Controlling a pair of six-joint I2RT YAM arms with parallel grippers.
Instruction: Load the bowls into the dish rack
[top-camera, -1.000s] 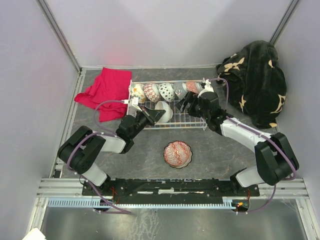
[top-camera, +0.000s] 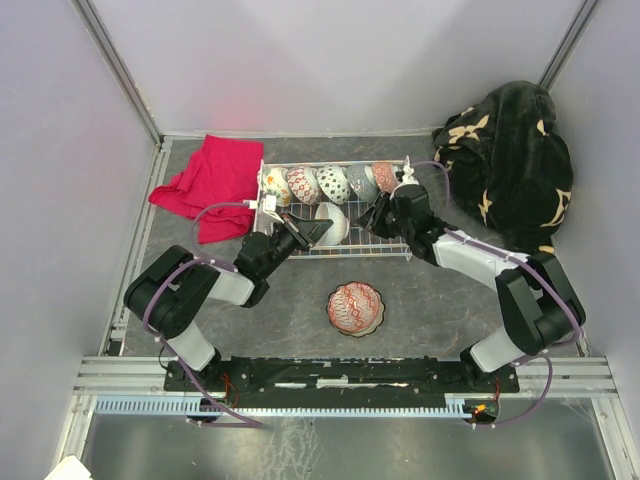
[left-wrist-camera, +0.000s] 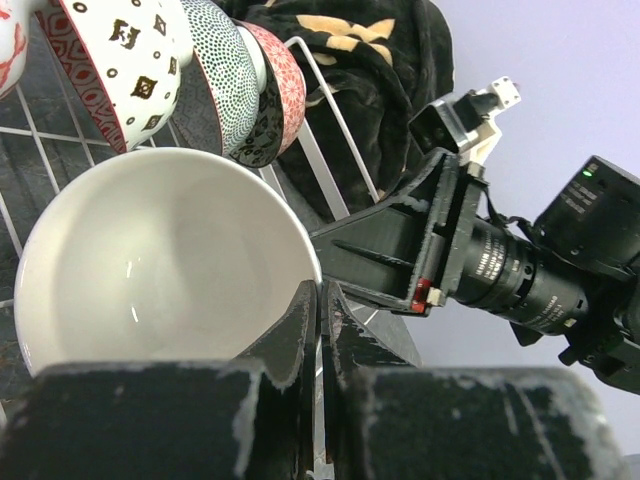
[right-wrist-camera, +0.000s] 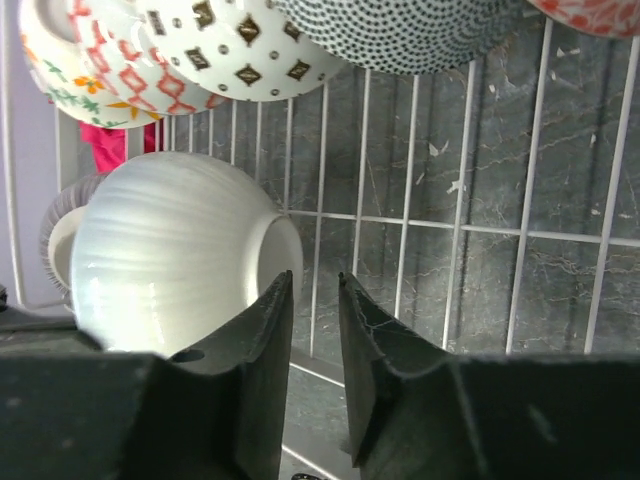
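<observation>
A white bowl (left-wrist-camera: 150, 270) stands tilted on its side in the front part of the wire dish rack (top-camera: 370, 252). My left gripper is shut on its rim, the thin edge running between the fingertips. In the right wrist view, the outside and foot of this white bowl (right-wrist-camera: 170, 250) lie just left of my right gripper, which is part open with nothing between its fingers. Along the back of the rack leans a row of patterned bowls (top-camera: 332, 184). A red-and-white patterned bowl (top-camera: 355, 308) sits on the table in front of the rack.
A red cloth (top-camera: 215, 185) lies left of the rack. A dark blanket with a tan pattern (top-camera: 510, 165) is heaped at the back right. Bare rack wires (right-wrist-camera: 460, 225) show right of the white bowl.
The white bowl and left gripper have shifted slightly right. My right gripper has come a little toward the front, and its fingers look narrower than before. The table bowl has not moved.
</observation>
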